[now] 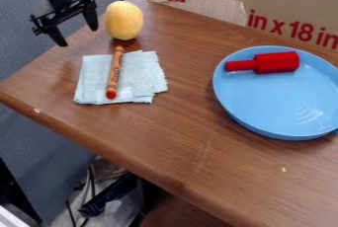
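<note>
My black gripper (63, 26) hangs at the upper left, over the table's far left edge, left of a yellow egg-shaped object (125, 20). Its fingers point downward and look spread, with nothing visible between them. An orange stick with a red end (115, 71) lies on a folded pale cloth (142, 79). On the right, a red cylinder with a thin handle (274, 62) rests on a blue plate (275, 108).
The wooden table (176, 147) has clear room in its middle and front. A large cardboard box (284, 4) stands along the back. Cables and dark parts lie below the table at lower left.
</note>
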